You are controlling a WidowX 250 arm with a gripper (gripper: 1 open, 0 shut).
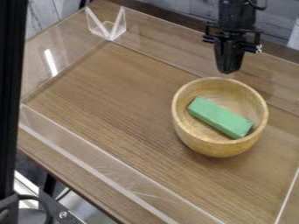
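Observation:
My gripper [229,63] hangs at the upper right, above and just behind a round wooden bowl [184,129]; its fingers are dark and too small to tell how far apart they stand. A green block [219,117] lies inside the bowl, apart from the gripper.
The wooden table [100,96] is mostly clear to the left of the bowl. A clear angular plastic piece [107,26] is at the upper left. Dark equipment shows at the lower left corner.

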